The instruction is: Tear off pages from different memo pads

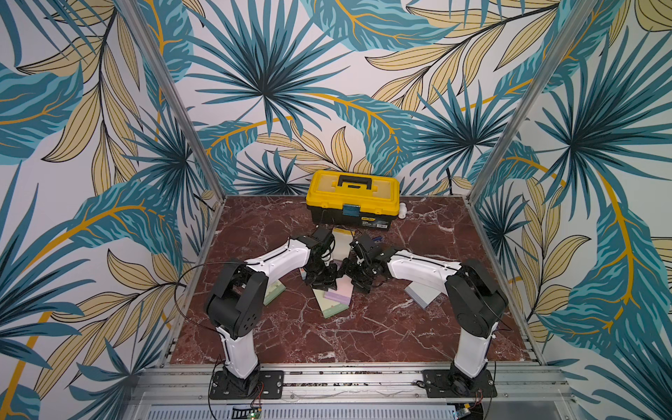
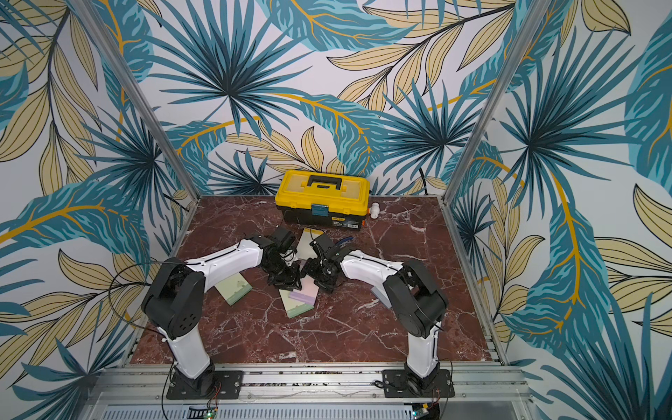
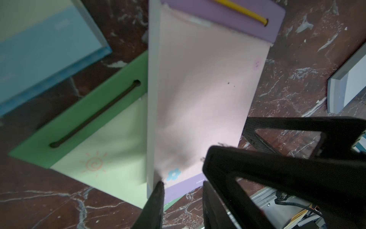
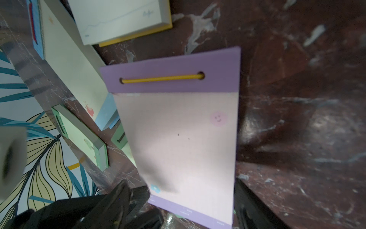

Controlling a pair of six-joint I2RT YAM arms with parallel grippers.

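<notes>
A pink memo pad [image 3: 207, 87] with a purple binding strip and yellow cord lies over a green pad [image 3: 106, 126] in the middle of the table. My left gripper has its fingers part open at the pink pad's lower corner, by its edge. My right gripper stands open, its fingers at both sides of the pink pad's lower end. In both top views the grippers are close together over the pads and partly hide them.
A yellow toolbox [image 1: 353, 189] stands at the back. Other pads lie around: a green one [image 2: 233, 287], a grey one [image 1: 423, 294], a yellow-edged one [image 4: 120, 19], a blue one [image 3: 49, 57]. The front corners of the table are clear.
</notes>
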